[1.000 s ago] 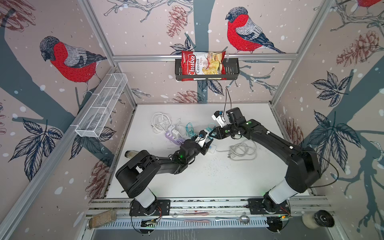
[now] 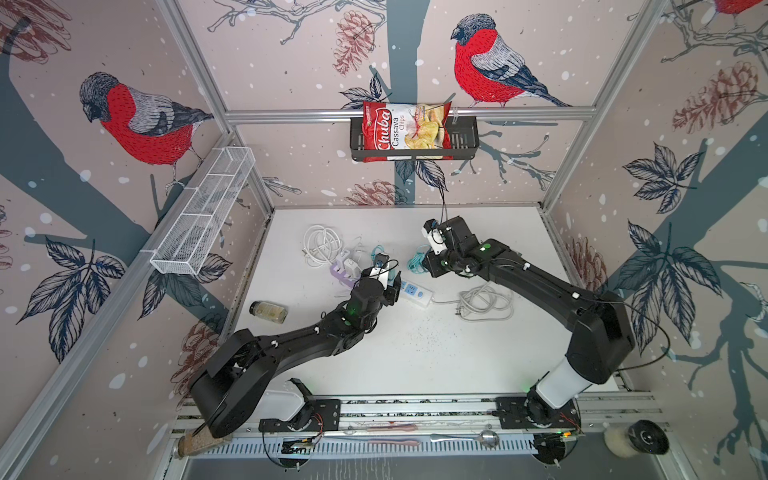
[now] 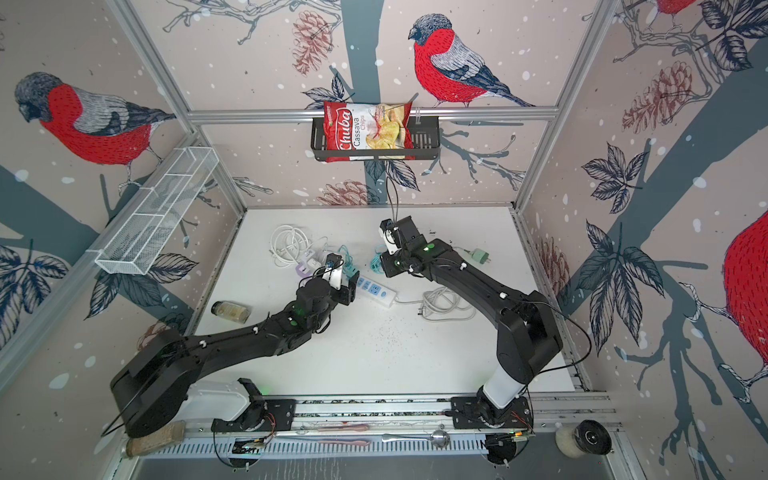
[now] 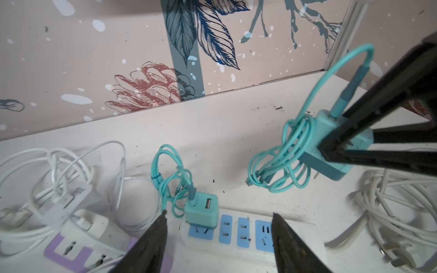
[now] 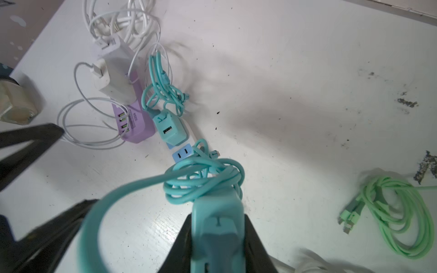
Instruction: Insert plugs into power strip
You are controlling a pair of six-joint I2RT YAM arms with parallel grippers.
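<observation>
The white power strip (image 4: 295,234) with blue sockets lies on the table, and a teal plug (image 4: 202,211) with a bundled cord sits at its left end. Beyond and above the strip, a second teal plug (image 5: 218,218) hangs in the air, its cord coiled around its far side. My right gripper is shut on that plug. My left gripper is over the near side of the strip, its fingers spread apart with nothing between them. In the top left view, the left arm hides the strip's left end.
Left of the strip is a purple power strip (image 5: 141,120) carrying white adapters (image 5: 113,79). A coiled beige cord (image 2: 484,300) lies to the right. A green cable (image 5: 402,213) and a jar (image 2: 269,311) lie farther out. The front table is clear.
My left gripper has drawn back to the left, uncovering more of the strip. The right one is now slightly farther left.
</observation>
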